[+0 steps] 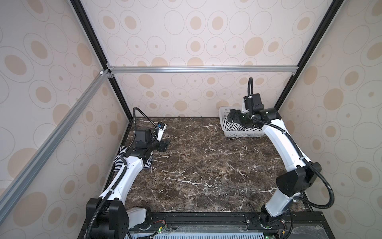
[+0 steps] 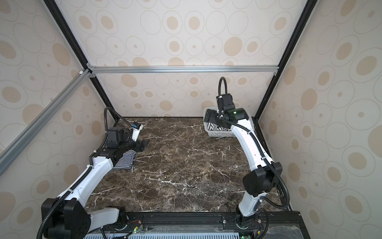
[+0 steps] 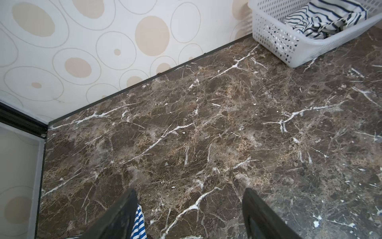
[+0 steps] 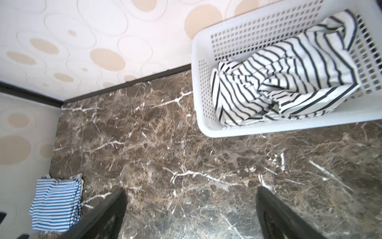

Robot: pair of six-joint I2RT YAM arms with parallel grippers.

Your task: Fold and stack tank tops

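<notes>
A folded blue-and-white striped tank top point(image 4: 57, 204) lies flat at the left of the table, partly covered by my left arm in the top views. Crumpled black-and-white striped cloth point(image 4: 292, 75) rests in the white basket point(image 4: 254, 132) at the back right. My left gripper is open over the table beside the folded top, with bare marble between its fingers. High near the basket, my right gripper is open too, nothing between its fingers; from the top left view it hides part of the cloth point(image 1: 234, 126).
The marble table point(image 1: 199, 167) is bare across its middle and front. Patterned walls close in the back and sides, and the basket stands near the back wall point(image 1: 179, 93). A dark rail point(image 1: 191, 217) runs along the front edge.
</notes>
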